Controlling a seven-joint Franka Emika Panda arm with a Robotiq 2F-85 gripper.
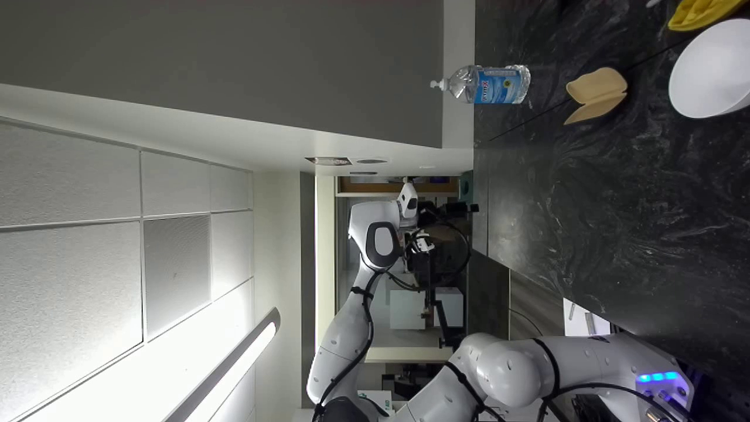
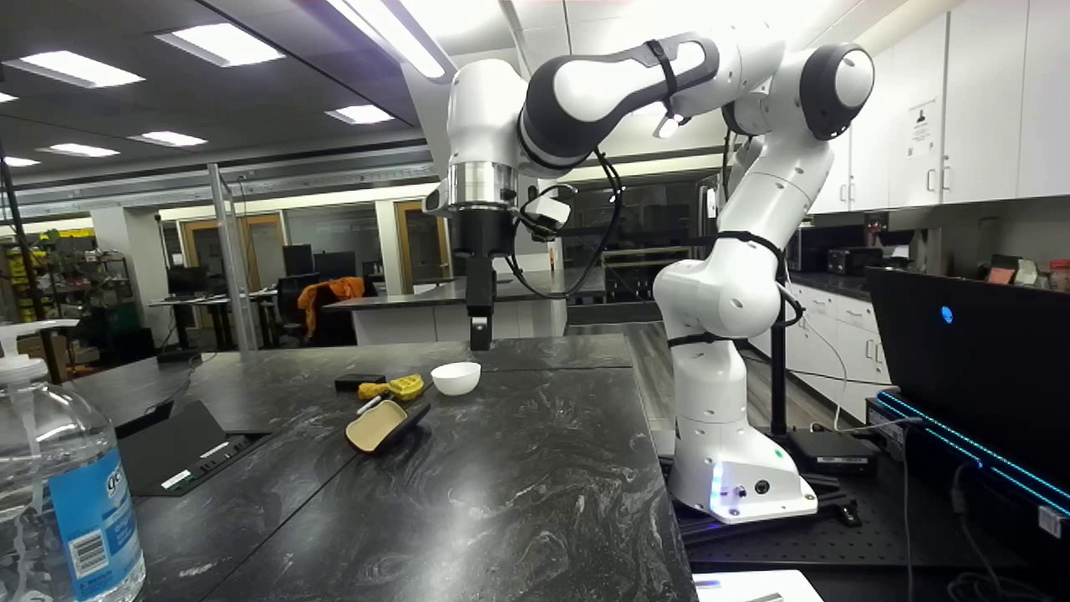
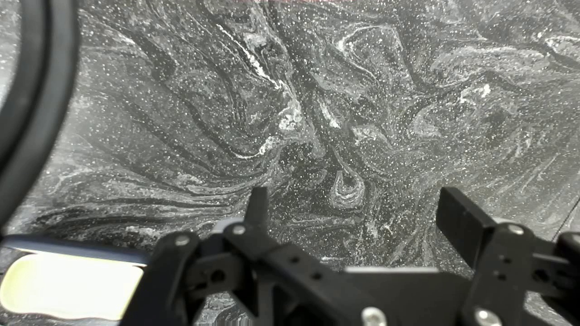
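My gripper is open, its two black fingers wide apart, with only dark marbled countertop visible beyond the gap. In exterior view 2 the gripper (image 2: 481, 333) points down, high above the counter. A white bowl (image 2: 456, 378) and an open case (image 2: 376, 425) with a tan lining lie on the counter, the case nearer that camera. Beside the bowl are yellow items (image 2: 404, 387). At the wrist view's lower left, a bright pale lining with a dark edge (image 3: 70, 285) shows, partly hidden by the gripper; it looks like the case.
A clear pump bottle (image 1: 500, 84) with a blue label stands by the wall. Near it in exterior view 2 sits a dark folded tablet-like device (image 2: 180, 446). A small black box (image 2: 359, 382) lies behind the yellow items. Much of the counter (image 2: 522, 471) before the robot base is bare.
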